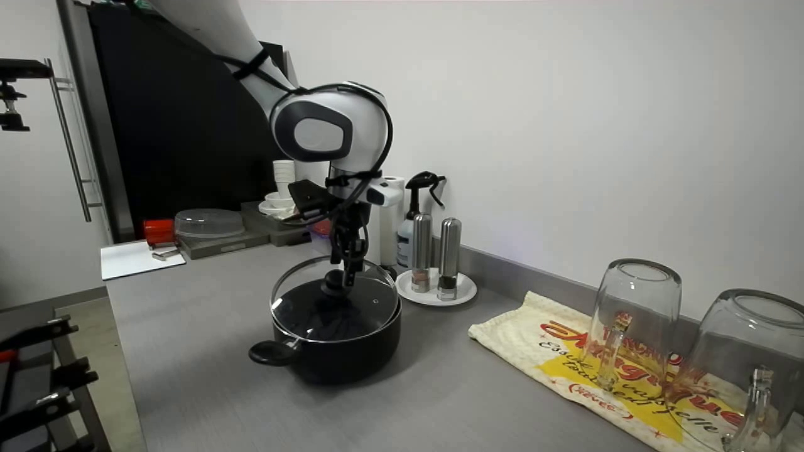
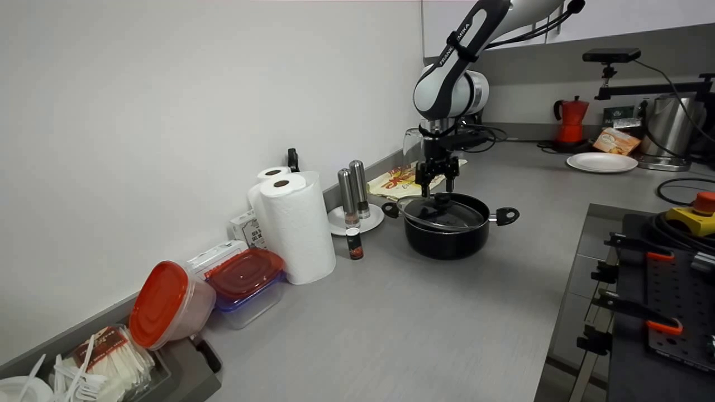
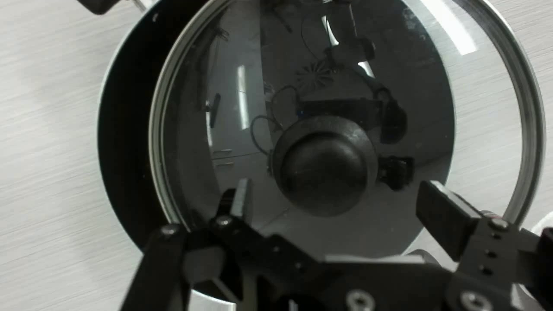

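Observation:
A black pot (image 1: 348,358) stands on the counter with its glass lid (image 2: 439,215) resting off-centre and tilted on it. In the wrist view the lid is shifted right, leaving a dark crescent of the pot's inside (image 3: 124,140) uncovered at left. My gripper is open just above the lid, its fingers spread wide with nothing held between them. The black knob (image 3: 325,168) appears ahead of the gap between the fingertips in that view. From outside, the gripper (image 2: 437,188) points down over the lid, close to the knob; contact cannot be told.
Two metal grinders (image 1: 449,260) stand on a white plate (image 1: 407,285) beside the pot, near the wall. Upturned glass mugs (image 1: 631,324) sit on a printed cloth (image 1: 531,320). Paper towel rolls (image 2: 298,228) and food containers (image 2: 171,305) line the wall. The counter's front side is clear.

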